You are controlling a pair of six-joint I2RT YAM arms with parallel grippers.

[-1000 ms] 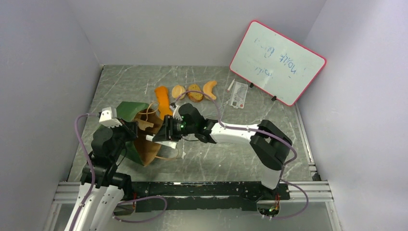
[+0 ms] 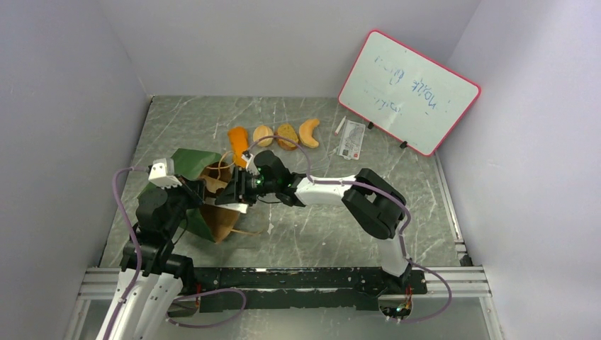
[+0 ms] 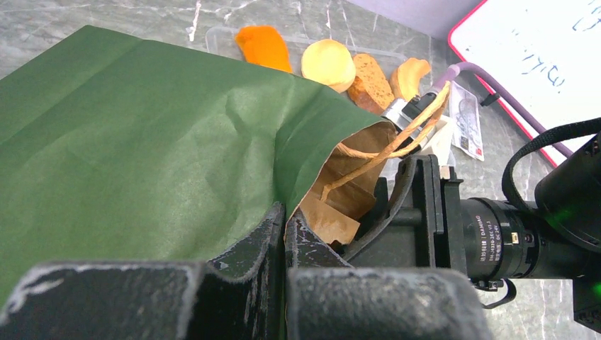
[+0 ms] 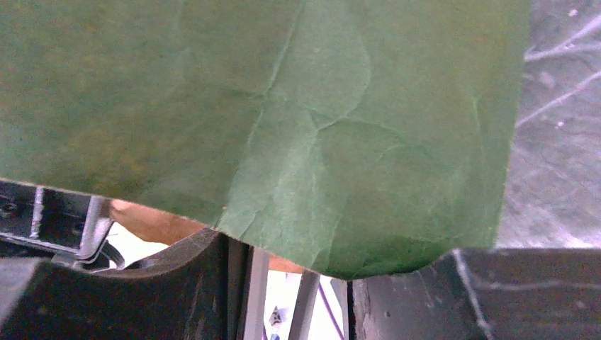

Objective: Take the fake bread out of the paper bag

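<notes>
A green paper bag (image 2: 188,162) with a brown inside lies on the left, its mouth facing right. My left gripper is shut on the bag's upper rim. My right gripper (image 2: 227,191) reaches into the mouth from the right; in the right wrist view green paper hangs above its fingertips (image 4: 510,283). It is open; its grip on anything does not show. Inside the bag a tan piece (image 3: 329,219) is partly visible, largely hidden by the right gripper and paper.
Fake bread pieces (image 2: 286,136) and an orange piece (image 2: 237,145) lie behind the bag. A whiteboard (image 2: 409,88) stands at the back right, beside a small card (image 2: 351,139). The right half of the table is mostly clear.
The right arm has moved left, further into the bag's mouth. The left arm and the bag look nearly unchanged.
</notes>
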